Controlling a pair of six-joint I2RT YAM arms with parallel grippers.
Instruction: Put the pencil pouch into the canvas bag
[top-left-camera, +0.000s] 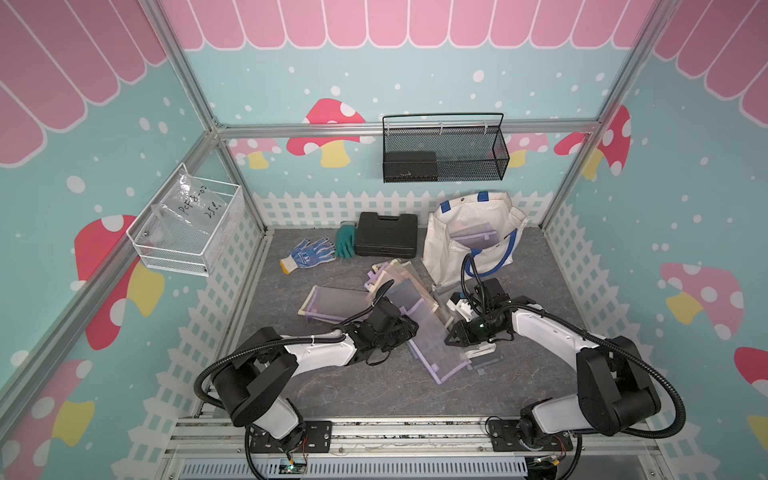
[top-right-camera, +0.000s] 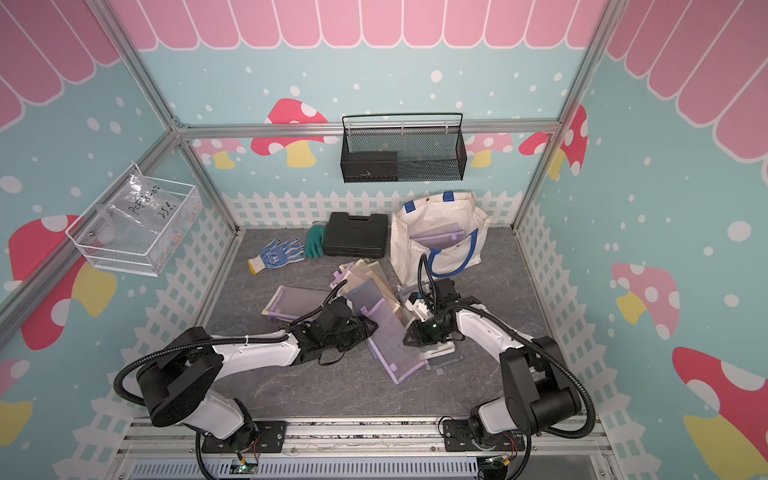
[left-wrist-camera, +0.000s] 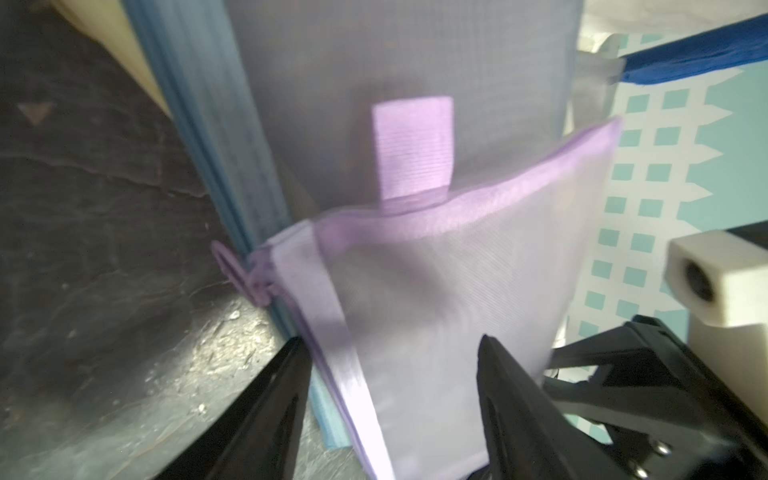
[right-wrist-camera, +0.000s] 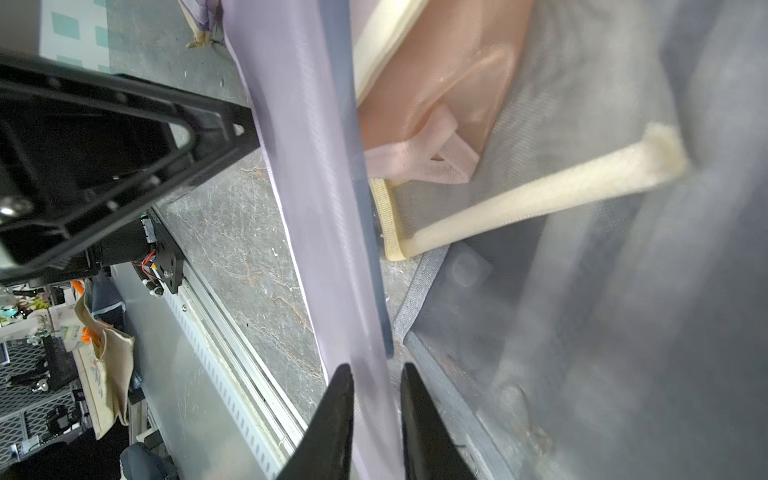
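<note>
A lavender-edged mesh pencil pouch (top-left-camera: 437, 353) slants across the pile between my two arms. My left gripper is partly open at this pouch, its fingertips apart with mesh showing between them. In the right wrist view the pouch (right-wrist-camera: 320, 200) appears nearly edge-on, and its strip runs down between the narrowly parted fingers of my right gripper. Whether the pads touch the fabric cannot be told. The white canvas bag (top-left-camera: 437, 252) with blue handles stands open at the back right, a lavender pouch (top-left-camera: 475, 235) visible inside.
Several more pouches, cream-edged (top-left-camera: 408, 280) and lavender-edged (top-left-camera: 340, 302), lie overlapping around my grippers. A black case (top-left-camera: 386, 234), a teal glove (top-left-camera: 345, 239) and a blue-white glove (top-left-camera: 309, 254) rest at the back. The front strip of the table is bare.
</note>
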